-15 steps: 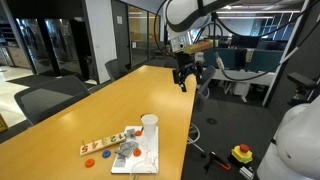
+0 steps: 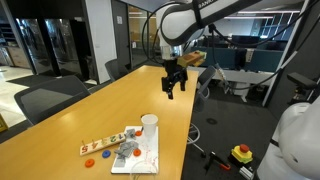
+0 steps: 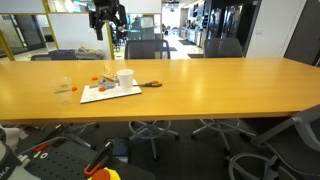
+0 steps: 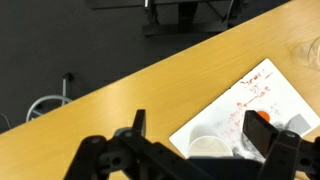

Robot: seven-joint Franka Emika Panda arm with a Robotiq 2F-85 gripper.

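My gripper (image 2: 175, 90) hangs open high above the table near its edge, with nothing between its fingers. In the wrist view the two dark fingers (image 4: 137, 124) stand wide apart at the bottom of the picture. A white cup (image 2: 149, 123) stands at the end of a white board (image 2: 150, 163), on which several small orange pieces (image 2: 137, 153) and a grey object (image 2: 126, 149) also lie. Below and between the fingers in the wrist view, the cup (image 4: 209, 147) shows in part, its lower side cut by the gripper body.
A wooden strip (image 2: 103, 144) with coloured pieces lies beside the board. A clear glass (image 3: 62, 84) stands on the table, and a brown-handled tool (image 3: 151, 84) lies near the cup. Much of the table (image 3: 220, 85) is bare. Chairs line its far side.
The gripper has swung left in exterior view 1. The things on the table have not moved.
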